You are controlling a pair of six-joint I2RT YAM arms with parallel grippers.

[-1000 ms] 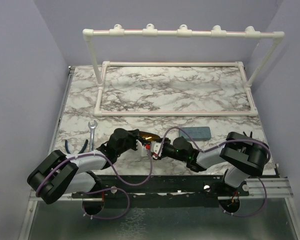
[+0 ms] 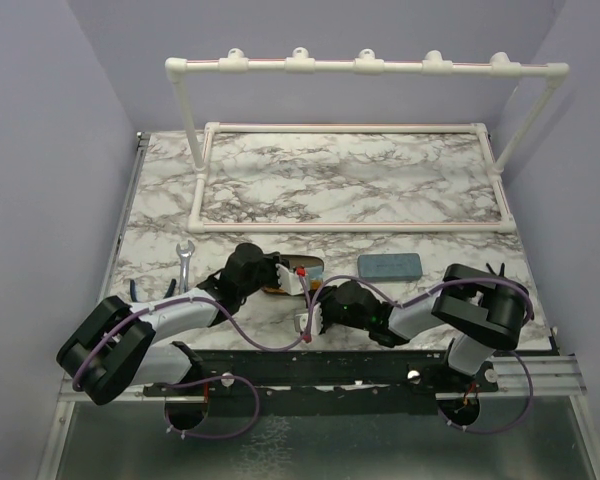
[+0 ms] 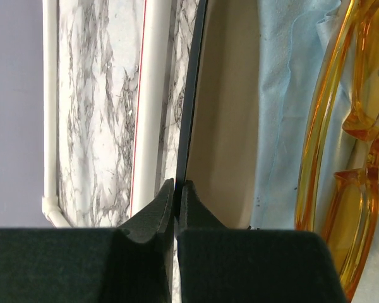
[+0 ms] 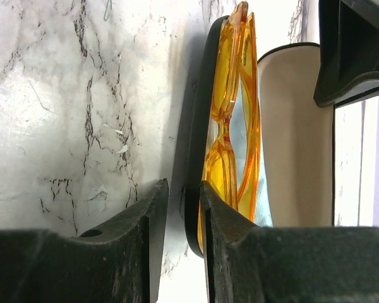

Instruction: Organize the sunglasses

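An open glasses case [image 2: 305, 262] lies on the marble at the front centre. Amber sunglasses [image 4: 230, 107] rest in it on a pale blue cloth [image 3: 284, 113]. My left gripper is shut at the case's thin dark rim, by the empty tan half [image 4: 294, 139]; whether the rim is between its fingers is unclear. My right gripper stands part open at the opposite dark edge of the case, one finger overlapping that edge in view.
A blue-grey case [image 2: 389, 266] lies to the right, a wrench [image 2: 184, 262] and pliers to the left. A white pipe frame [image 2: 350, 227] borders the clear marble behind.
The left gripper has moved slightly up and back, and the right gripper slightly toward the front. More of the case's tan interior and blue cloth shows from above.
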